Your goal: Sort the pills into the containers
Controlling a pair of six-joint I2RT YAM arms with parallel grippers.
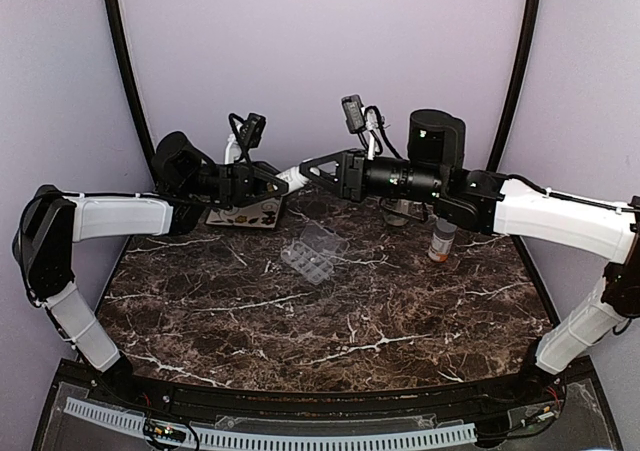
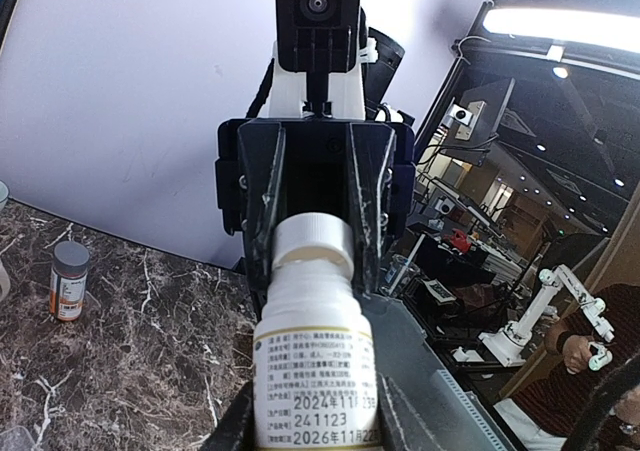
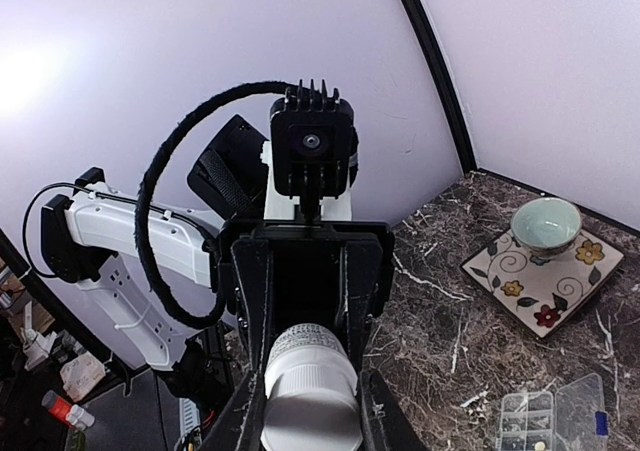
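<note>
A white pill bottle (image 1: 292, 179) is held on its side in the air between my two grippers. My left gripper (image 1: 279, 184) is shut on its body, whose printed label (image 2: 315, 391) faces the left wrist view. Around the bottle's white ribbed cap (image 2: 312, 236), my right gripper (image 1: 311, 170) is shut. The cap is at the bottle's mouth; whether it is loose on the thread I cannot tell. Below, on the table, a clear pill box (image 1: 307, 261) lies with its lid (image 1: 323, 239) open. A few small pale items show in its compartments.
An orange-and-white bottle with a grey cap (image 1: 442, 239) stands at the right. A flowered tray (image 3: 545, 281) with a pale green bowl (image 3: 546, 223) sits at the back left. Another container (image 1: 396, 211) is partly hidden behind the right arm. The front marble table (image 1: 330, 336) is clear.
</note>
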